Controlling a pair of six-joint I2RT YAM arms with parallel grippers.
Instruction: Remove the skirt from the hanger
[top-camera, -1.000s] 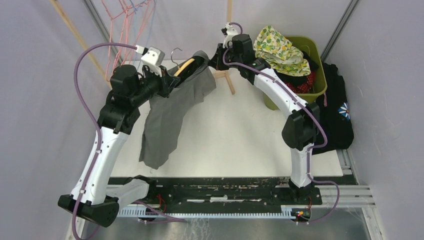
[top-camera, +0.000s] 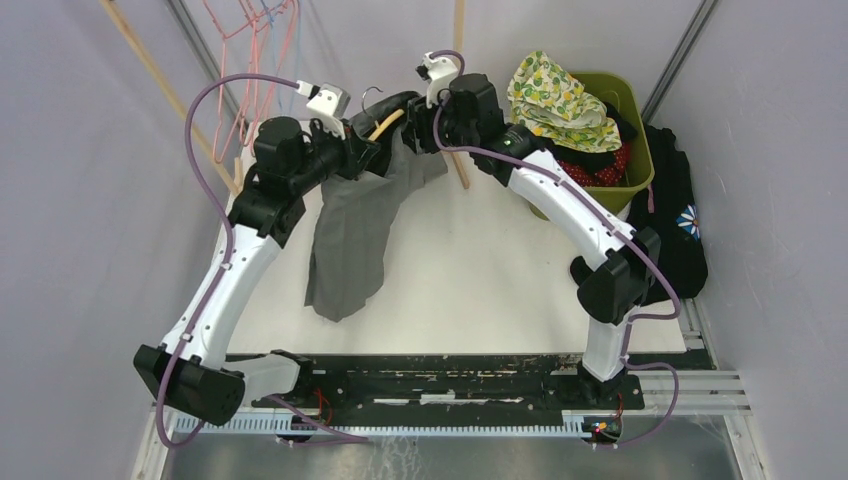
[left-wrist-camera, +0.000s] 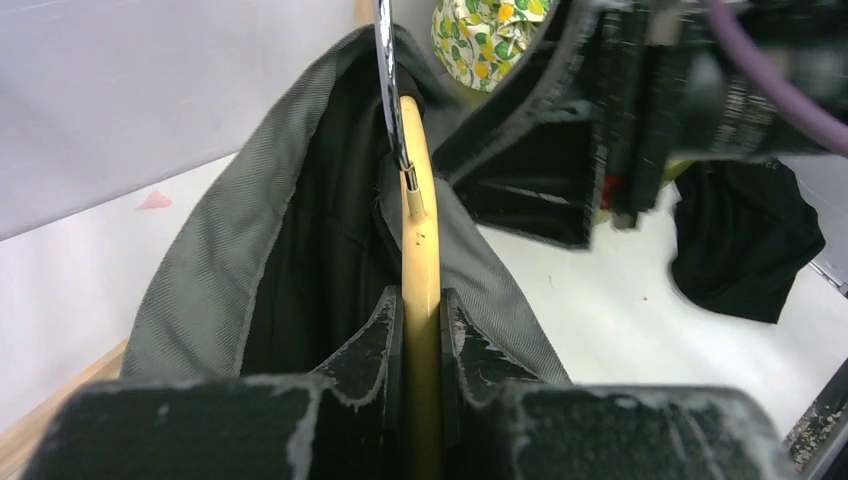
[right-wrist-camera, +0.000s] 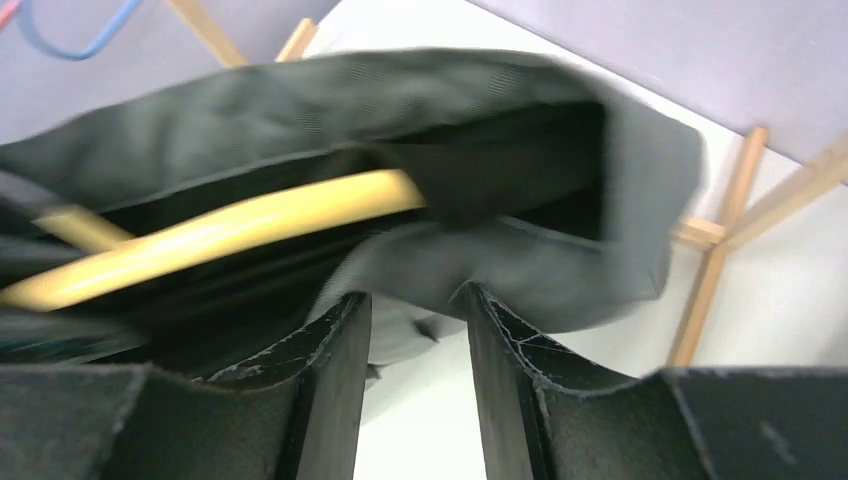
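Note:
The grey skirt (top-camera: 345, 250) with its dark inside hangs over a yellow wooden hanger (left-wrist-camera: 420, 250) with a metal hook (left-wrist-camera: 392, 90). My left gripper is shut on the hanger, the skirt draping below it. My right gripper is open at the skirt's upper end, just right of the hook in the top view; in the right wrist view the blurred skirt top and hanger end lie just beyond its fingers. Whether cloth is between those fingers is hard to tell.
A green basket (top-camera: 630, 100) of clothes stands back right, with a black garment (top-camera: 670, 250) beside it. Pink and blue hangers (top-camera: 255, 40) hang at back left. Wooden bars (top-camera: 150, 70) stand at the back and left. The front middle table surface is clear.
My left gripper, hanger and skirt have moved rightward. My right gripper has shifted left and forward over the skirt's upper end, closer to the hook.

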